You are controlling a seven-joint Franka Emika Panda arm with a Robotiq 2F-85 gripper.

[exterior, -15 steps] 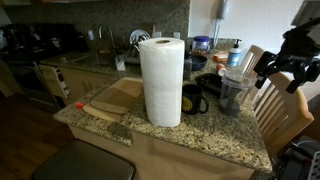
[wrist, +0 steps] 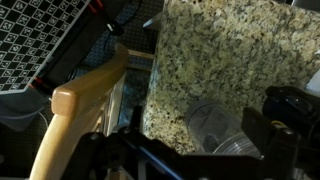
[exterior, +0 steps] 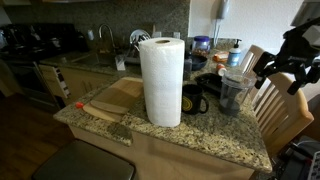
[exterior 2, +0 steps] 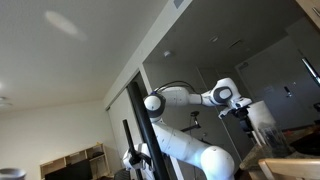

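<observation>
My gripper [exterior: 275, 88] is open, with nothing between its fingers, in the air at the right end of the counter. A clear plastic container [exterior: 235, 91] stands on the granite to the left of it. In the wrist view the same container [wrist: 212, 126] shows ahead of the fingers, partly covered by the gripper's dark body. Beside it is a black mug [exterior: 193, 100] with a yellow mark. A tall white paper towel roll [exterior: 163, 85] stands upright left of the mug.
Wooden boards [exterior: 118, 95] lie left of the roll. A soap bottle [exterior: 234, 55] and jars stand at the back. A wooden chair [wrist: 85, 105] is close beside the counter edge. Bare granite [exterior: 225, 140] is free at the front right.
The gripper's pose at the right has shifted only very slightly. The container, mug and paper towel roll stand where they were.
</observation>
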